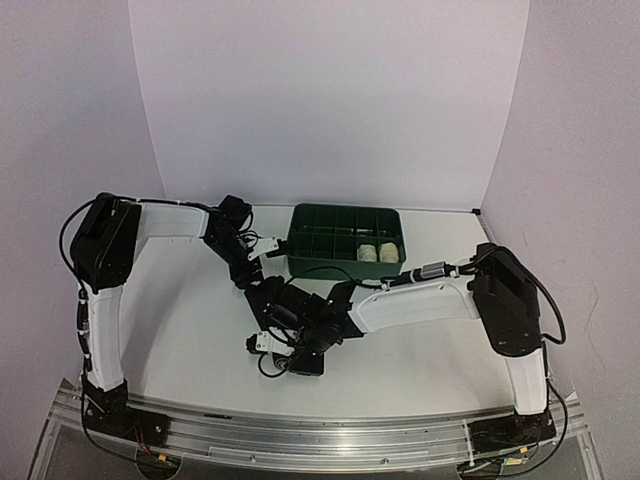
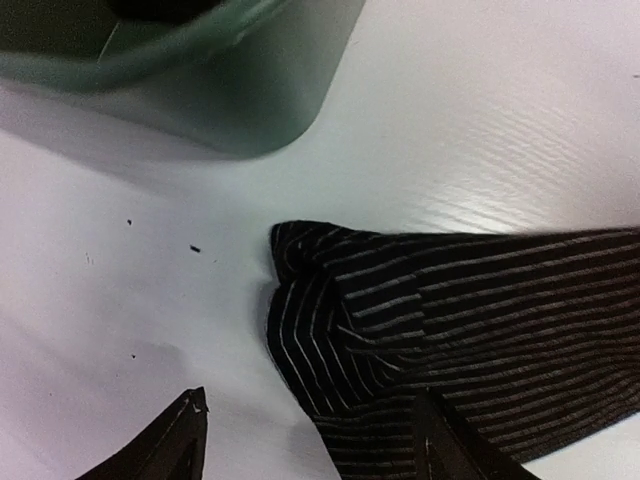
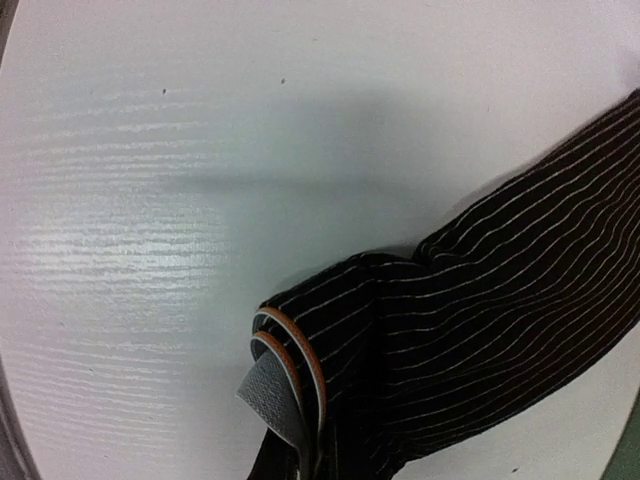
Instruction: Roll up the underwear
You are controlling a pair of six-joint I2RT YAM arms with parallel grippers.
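Observation:
Black underwear with thin pale stripes [image 2: 480, 340] lies on the white table, its end folded and bunched in the left wrist view. My left gripper is open above that end, fingertips at the bottom of the view, beside the green box. In the right wrist view the striped cloth [image 3: 500, 300] stretches up to the right, with grey and orange edged waistband [image 3: 270, 390] bunched at the bottom. My right gripper [image 1: 282, 355] is low at the front centre over the cloth; its fingers are not clear to see.
A green divided box [image 1: 315, 258] stands at the back centre, two pale rolled items [image 1: 388, 252] in its right compartments. The table is clear at the left and the far right.

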